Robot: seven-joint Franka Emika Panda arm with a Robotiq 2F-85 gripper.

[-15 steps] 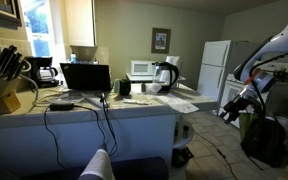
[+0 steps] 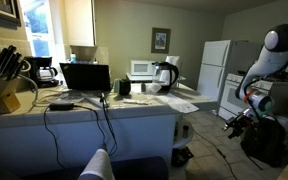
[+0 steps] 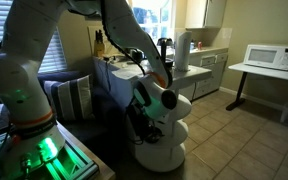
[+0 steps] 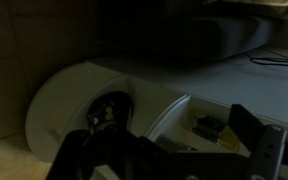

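Note:
My gripper (image 3: 149, 132) points down, low over a white tiered bin unit (image 3: 174, 150). In the wrist view its dark fingers stand wide apart, open, and nothing shows held between them. Below lies a rounded white bin (image 4: 46, 112) with a dark object (image 4: 111, 110) inside it. To its right, a second white compartment (image 4: 166, 118) contains a small yellowish item (image 4: 209, 128), partly covered by the gripper. The image is dark, so I cannot tell what these items are. In exterior view 1 the gripper (image 2: 235, 126) is small, near the dark chair-like shape at right.
A long counter (image 2: 84, 118) carries a knife block (image 2: 4, 68), a laptop-like black panel (image 2: 87, 77) and other kitchen things. A microwave (image 3: 276, 57) stands on a white table at right. Open tiled floor (image 3: 229, 135) lies beside the bins.
Over the last second the arm has come down, taking the gripper from about counter height to lower near the floor. The counter and its things look unchanged.

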